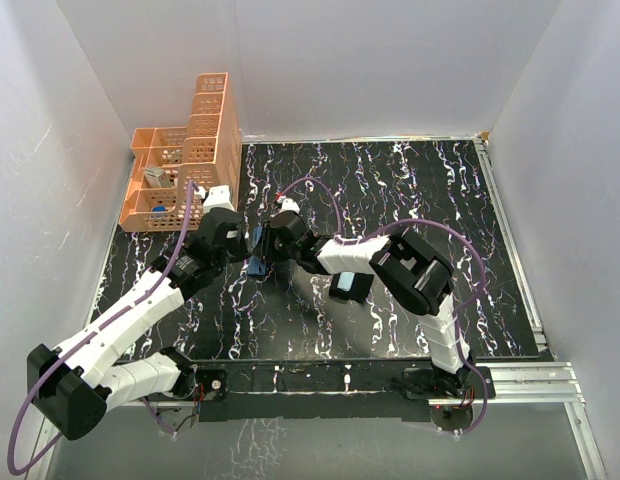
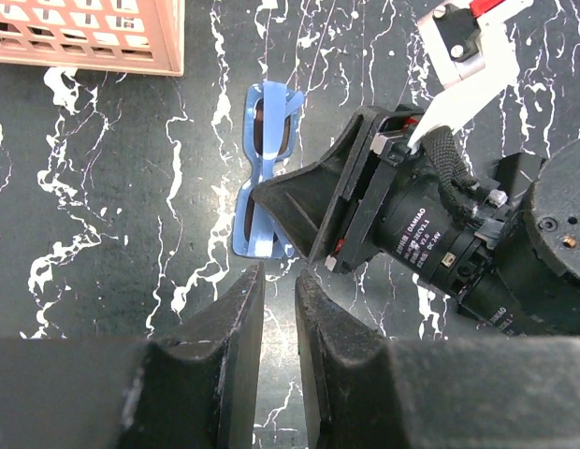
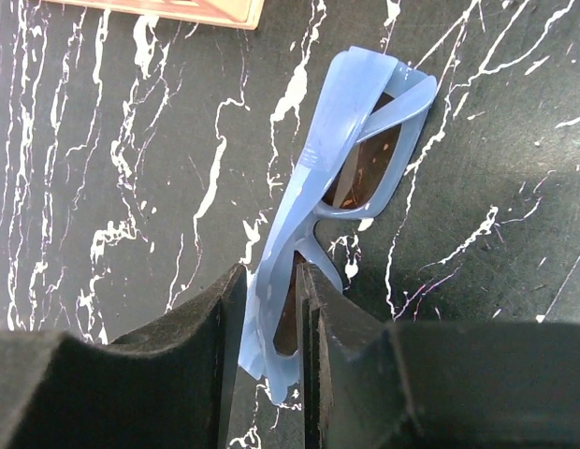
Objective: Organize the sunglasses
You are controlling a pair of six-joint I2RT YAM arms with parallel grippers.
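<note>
Folded blue sunglasses with dark lenses lie on the black marbled table, close to the basket's near corner. In the right wrist view, the lower end of the sunglasses shows between the parted fingers of my right gripper. That gripper is open; whether it touches the frame cannot be told. From the left wrist view, its dark tip overlaps the right side of the glasses. My left gripper hangs open just below the near end of the glasses in that view, empty. Seen from the top, the glasses sit between both grippers.
An orange basket with compartments stands at the back left, a few small items inside. A black case with a light blue panel lies partly under my right arm. The table's back right is free.
</note>
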